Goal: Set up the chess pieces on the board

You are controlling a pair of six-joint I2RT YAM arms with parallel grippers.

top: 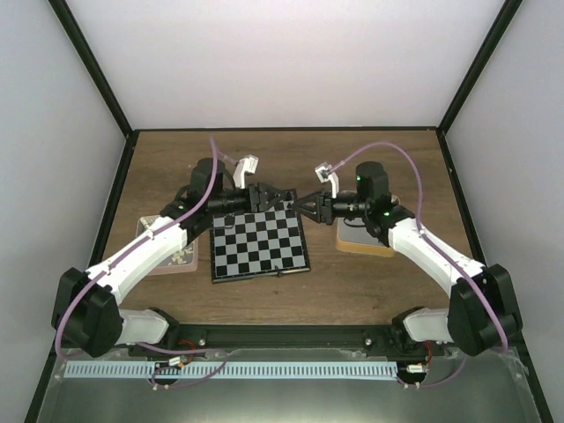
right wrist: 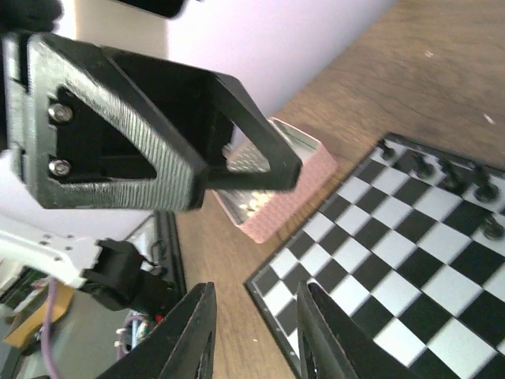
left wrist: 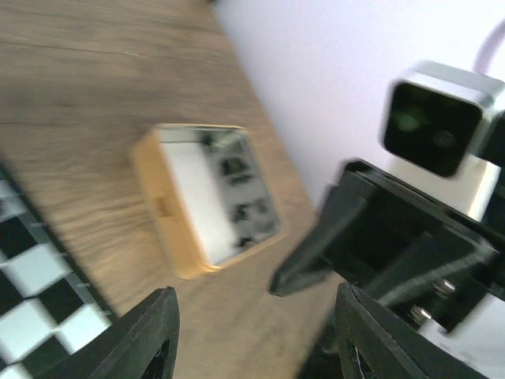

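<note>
The chessboard (top: 256,247) lies mid-table. In the right wrist view several dark pieces, among them a pawn (right wrist: 491,228), stand along its far side. Both grippers are over the board's back right, facing each other closely. My left gripper (top: 273,199) is part open, its fingers (left wrist: 150,339) seen with nothing clear between them. My right gripper (top: 300,204) shows its fingertips (right wrist: 316,324) a little apart, nothing visible between; exactly how far open is hard to tell.
A pink box (right wrist: 268,213) with light pieces sits left of the board. An orange-sided box (left wrist: 158,197) with dark pieces in a grey tray sits to its right. Bare wood surrounds the board.
</note>
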